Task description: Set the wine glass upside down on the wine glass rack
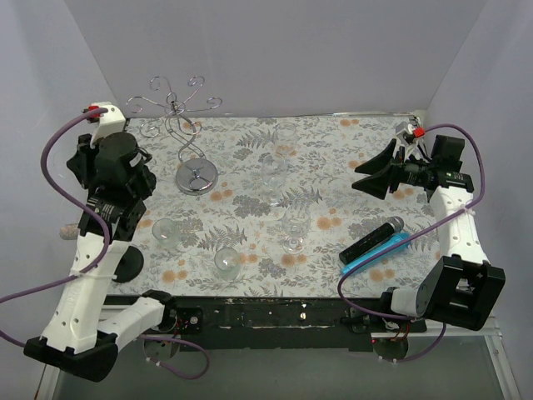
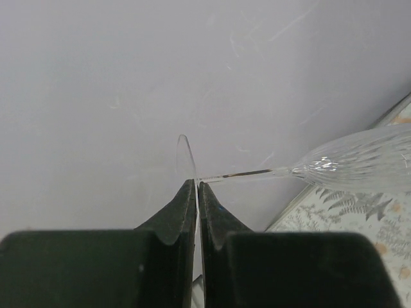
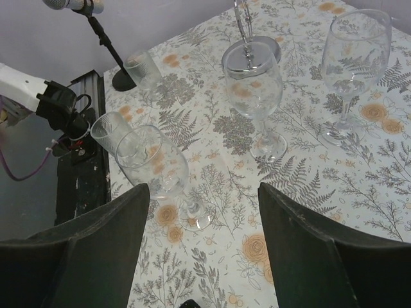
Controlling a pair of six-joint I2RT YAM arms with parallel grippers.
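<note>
In the left wrist view my left gripper is shut on the thin foot of a clear wine glass (image 2: pixel 356 160). The foot stands nearly edge-on at the fingertips, and stem and bowl stretch to the right. In the top view my left arm hides this glass. The silver wire wine glass rack (image 1: pixel 196 175), with curled arms, stands at the back left, to the right of the left arm. My right gripper (image 1: pixel 360 177) is open over the table's right side, empty. Three more wine glasses stand upright mid-table, including a near one (image 3: pixel 153 163) and a middle one (image 3: pixel 253 83).
Two tumblers, one (image 1: pixel 166 232) behind the other (image 1: pixel 227 263), sit front left. A microphone on a black stand (image 1: pixel 128 263) is near the left arm. A black microphone (image 1: pixel 371 241) and a blue object (image 1: pixel 375 252) lie front right. Walls close the back and sides.
</note>
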